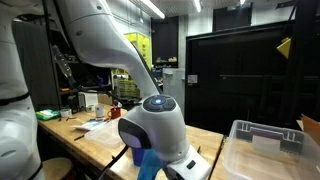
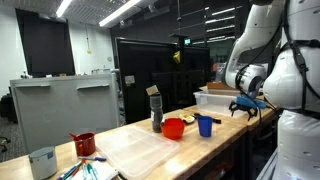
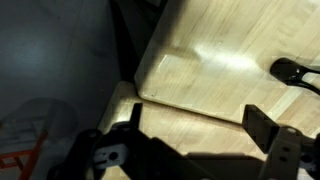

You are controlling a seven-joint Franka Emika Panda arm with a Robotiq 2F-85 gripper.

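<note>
My gripper stands open, its two dark fingers wide apart at the lower edge of the wrist view, with nothing between them. Beneath it is bare pale wood table [image 3: 190, 90], crossed by a seam. A small black object [image 3: 290, 72] lies to the right of the gripper; what it is I cannot tell. In exterior view 2 the gripper [image 2: 246, 108] hangs at the right, near the table edge. A blue cup [image 2: 205, 127] and a red bowl [image 2: 174, 128] stand left of it. In exterior view 1 the arm hides the gripper's fingers.
A clear bin [image 1: 262, 152] stands at the right in exterior view 1. Farther along the table are a tall dark container [image 2: 156, 110], a pale tray [image 2: 145, 150], a red mug [image 2: 84, 143] and a metal pot [image 2: 43, 162]. Dark floor [image 3: 50, 80] shows beyond the table edge.
</note>
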